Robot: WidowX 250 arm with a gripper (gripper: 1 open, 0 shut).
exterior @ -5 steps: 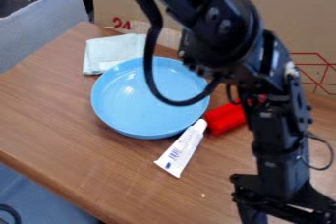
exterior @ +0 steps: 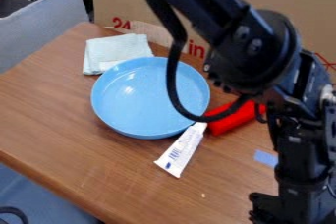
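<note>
A light blue plate (exterior: 141, 98) lies on the wooden table. A white tube (exterior: 179, 152), apparently toothpaste, lies just in front of it, cap end toward the back. A red cylindrical object (exterior: 230, 120) lies right of the plate, partly behind the arm. A pale folded cloth (exterior: 116, 49) is behind the plate. My gripper (exterior: 286, 210) is low at the right front edge of the view, partly cut off and dark; its fingers' state is hard to make out.
A cardboard box (exterior: 277, 17) stands along the back. A small blue piece (exterior: 264, 157) lies right of the tube. The table's left part (exterior: 53, 115) is bare, with a grey padded edge beyond.
My arm and gripper have shifted right, uncovering more of the table and the small blue piece. The objects on the table have not visibly moved.
</note>
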